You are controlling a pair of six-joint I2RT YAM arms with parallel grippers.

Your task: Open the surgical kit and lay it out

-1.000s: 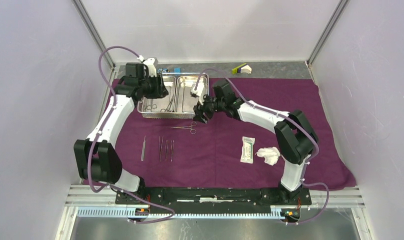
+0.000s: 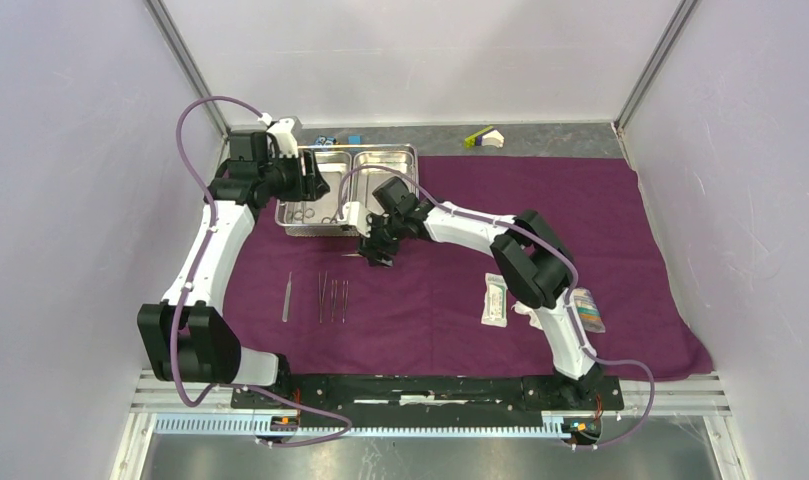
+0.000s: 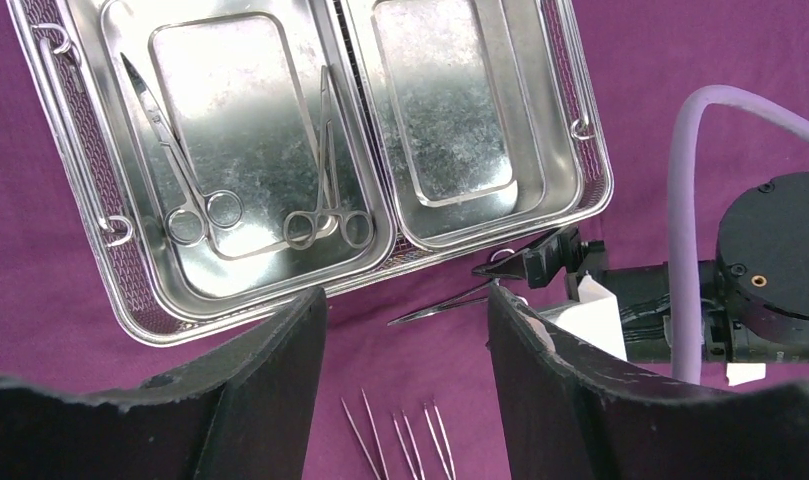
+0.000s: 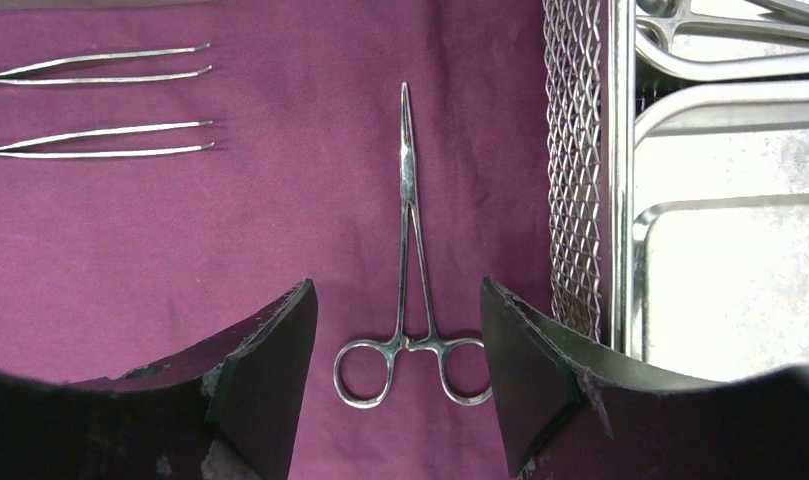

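The steel tray (image 2: 346, 229) has two compartments; in the left wrist view scissors (image 3: 183, 223) and a clamp (image 3: 302, 225) lie in the left one. My left gripper hangs above the tray's near side, fingers apart with nothing visible between. My right gripper is open over a hemostat (image 4: 408, 176), which lies on the purple cloth beside the tray with its rings between the fingertips in the image. Tweezers (image 4: 95, 142) and a thin straight instrument (image 2: 287, 297) lie in front of the tray.
A white packet (image 2: 495, 300), crumpled white material and a bag (image 2: 589, 310) lie at the right near part of the cloth, partly under the right arm. The cloth's back right is clear. Walls border both sides.
My right gripper has moved left and toward the front, over the hemostat, now largely hidden in the top view. The left arm has shifted slightly leftward.
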